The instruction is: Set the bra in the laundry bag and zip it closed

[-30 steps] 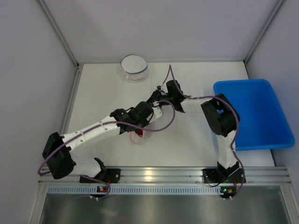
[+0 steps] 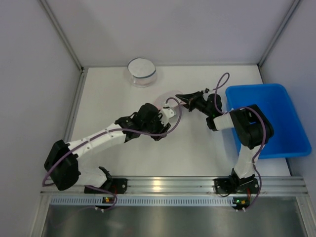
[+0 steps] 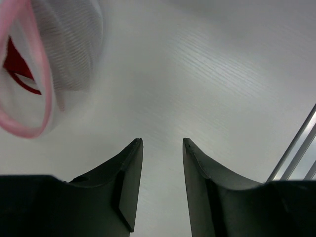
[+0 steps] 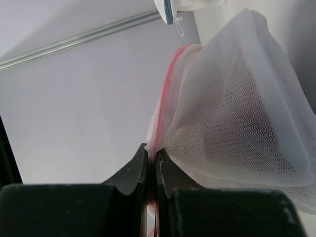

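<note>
The white mesh laundry bag (image 4: 237, 118) with pink zip edge hangs from my right gripper, which is shut on that edge; in the top view it is partly hidden behind both arms. My left gripper is part open over bare table, nothing between its fingers. At upper left of the left wrist view, the bag's pink rim (image 3: 47, 94) and white mesh surround red fabric (image 3: 17, 61), likely the bra.
A white mesh item with blue trim (image 2: 141, 67) lies at the back of the table (image 2: 103, 103). A blue bin (image 2: 276, 123) fills the right side. The left part is clear.
My right gripper has moved rightward, drawing the bag with it. My left arm shifted slightly toward the table's right.
</note>
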